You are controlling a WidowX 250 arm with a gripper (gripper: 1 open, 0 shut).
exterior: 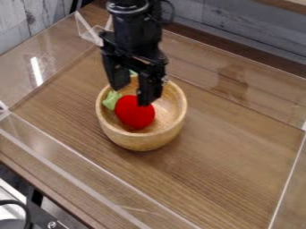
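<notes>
A wooden bowl (165,130) sits on the tabletop, holding a red round object (135,114) and something light green along its left side. My black gripper (129,72) is over the back part of the bowl, above the red object, with its fingers open and pointing down. Part of the bowl's far rim is hidden behind the gripper.
The wooden table (227,170) is clear to the right and in front. A grey wall or edge runs along the back, and a dark cable (14,210) lies at the lower left corner.
</notes>
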